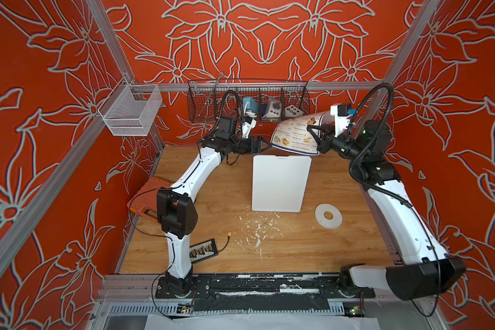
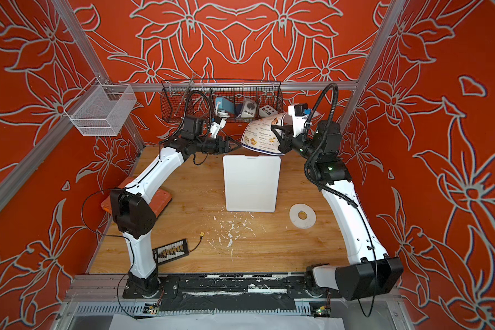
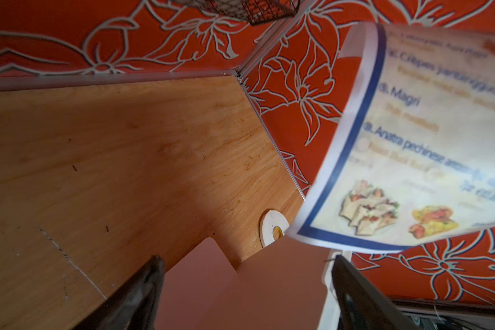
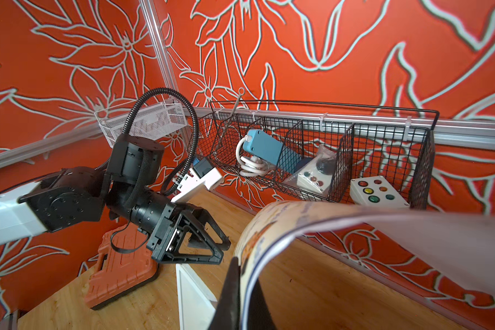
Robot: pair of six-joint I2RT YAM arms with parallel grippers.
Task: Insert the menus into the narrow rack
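Note:
A printed menu [image 1: 291, 134] hangs curved in the air, gripped at its right part by my right gripper [image 1: 316, 137], which is shut on it. In the left wrist view the menu [image 3: 412, 143] fills the upper right. Below it stands a white upright panel [image 1: 280, 184], apparently the narrow rack; its inside is hard to make out. My left gripper [image 1: 264, 144] is open, just above the rack's top left, left of the menu, with nothing visible between its fingers.
A black wire basket [image 1: 247, 99] with devices hangs on the back wall. An orange case [image 2: 159, 200] lies at the left, a white ring [image 1: 329, 222] right of the rack, a connector board [image 1: 203, 250] at the front left. The table around the rack is mostly clear.

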